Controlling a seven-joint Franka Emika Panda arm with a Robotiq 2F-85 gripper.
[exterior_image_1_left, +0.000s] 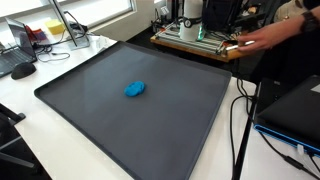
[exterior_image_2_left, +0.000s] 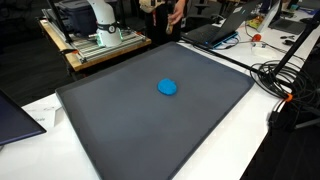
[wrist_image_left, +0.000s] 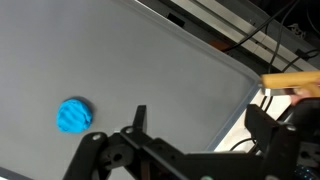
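A round, bright blue object (exterior_image_1_left: 135, 89), perhaps cloth or soft material, lies on the dark grey mat (exterior_image_1_left: 110, 125). In the second exterior view the blue object (exterior_image_2_left: 167, 87) sits toward the far side of the mat. My gripper is open in the wrist view, its black fingers wide apart with nothing between them. The blue object (wrist_image_left: 74, 115) appears left of the gripper there, clear of the fingers. Neither exterior view clearly shows the gripper.
A person's hand (exterior_image_1_left: 270, 36) reaches in at the right; the wrist view shows a yellowish, wood-like piece (wrist_image_left: 290, 79) at that hand. Cables (exterior_image_2_left: 285, 80) and a laptop (exterior_image_2_left: 217, 28) lie beyond the mat. Most of the mat is bare.
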